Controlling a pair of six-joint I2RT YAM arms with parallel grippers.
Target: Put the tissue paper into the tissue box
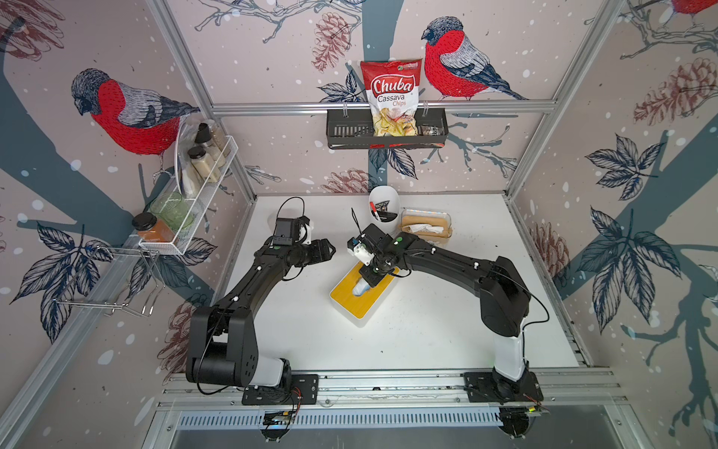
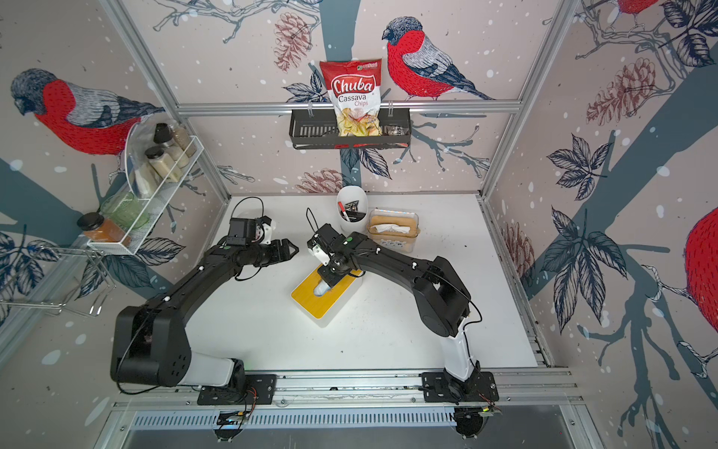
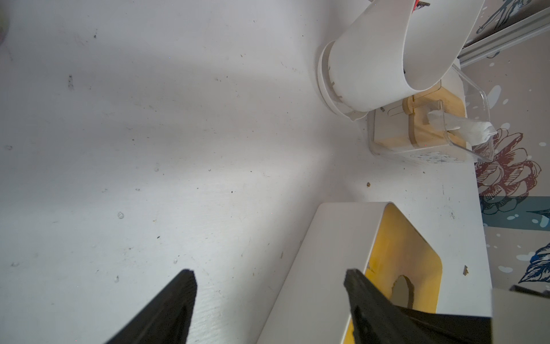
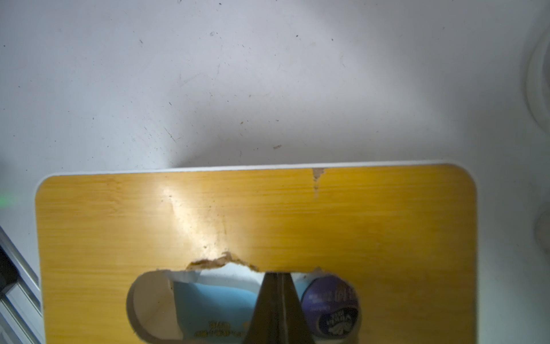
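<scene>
A white tissue box (image 1: pixel 349 303) with a yellow wood lid stands mid-table. Through the lid's slot in the right wrist view show a blue pack (image 4: pixel 212 306) and a purple round item (image 4: pixel 331 306). My right gripper is shut, its fingertips at that slot; whether they are inside it cannot be told. My left gripper stands open left of the box, nothing between its fingers.
Behind the box are a white cylindrical container (image 1: pixel 383 196) and a clear and wooden box (image 1: pixel 436 235) holding white tissue. Shelves with jars (image 1: pixel 153 228) hang at left. The front of the table is clear.
</scene>
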